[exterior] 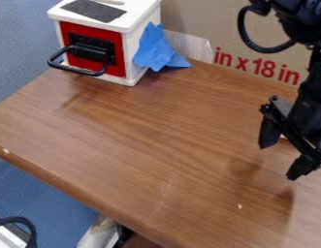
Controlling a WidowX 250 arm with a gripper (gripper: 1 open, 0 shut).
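Note:
My black gripper (279, 150) hangs low over the right side of the wooden table, its two fingers spread apart and pointing down. A small reddish object shows partly behind it at the right, too hidden to tell what it is. At the back left stands a white toy oven (117, 21) with a red front and a black handled door (91, 53). A blue cloth (159, 53) lies against the oven's right side.
A cardboard panel (240, 58) with red print closes off the back. The middle and front left of the table are clear. Cables and white items sit below the table's front left edge.

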